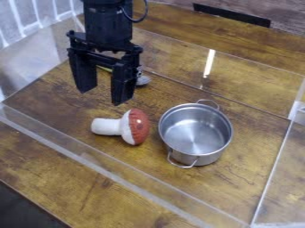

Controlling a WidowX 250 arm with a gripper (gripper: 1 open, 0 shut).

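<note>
My black gripper [103, 80] is open and hangs in the upper left over the wooden table, above and behind a toy mushroom [121, 127]. The mushroom lies on its side, white stem to the left and red cap to the right. A steel pot [194, 134] with two handles stands right of it. A small object [142, 78], partly hidden behind the gripper, lies at the back.
Clear plastic walls border the work area on the left, front, back and right. The bare table [71, 169] shows at the front left, and there is free floor behind the pot.
</note>
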